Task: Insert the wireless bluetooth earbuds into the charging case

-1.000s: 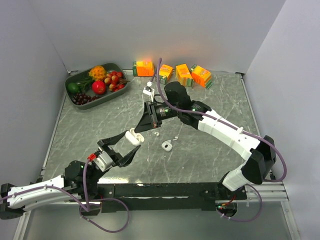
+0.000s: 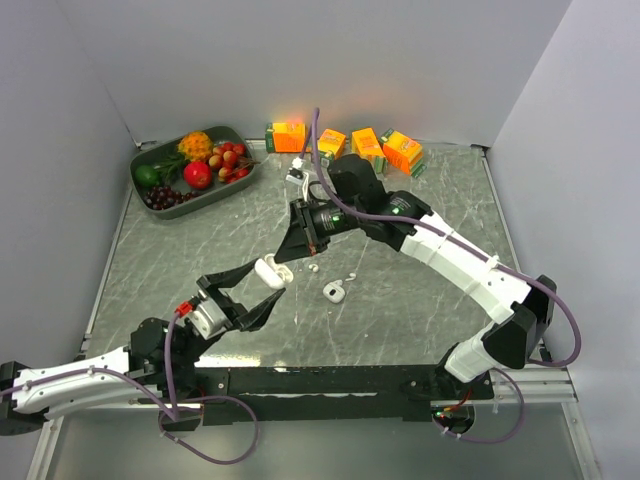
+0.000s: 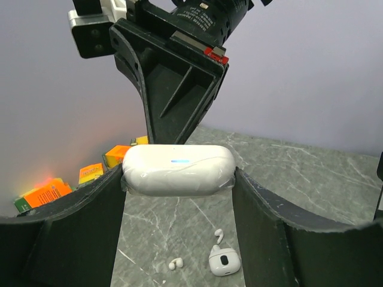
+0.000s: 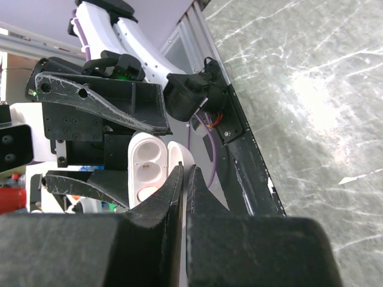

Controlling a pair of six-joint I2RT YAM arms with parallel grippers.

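A white charging case [image 2: 273,272] hangs above the table, gripped at its two ends by my left gripper. Its lid stands open, and the right wrist view shows round wells in the case [image 4: 148,170]. My right gripper is shut, its tips right at the open lid, with the lid's thin edge between them. On the table lie two small white earbuds, one earbud [image 3: 176,263] by itself and another earbud [image 3: 219,235] close to a second, rounded white case [image 3: 224,261].
Several orange boxes [image 2: 367,150] stand along the back wall. A dark green tray [image 2: 135,168] of fruit occupies the back left corner. Bare marble table [image 2: 400,310] stretches across the right and front.
The left grip on the case looks the same; the table objects have not moved.
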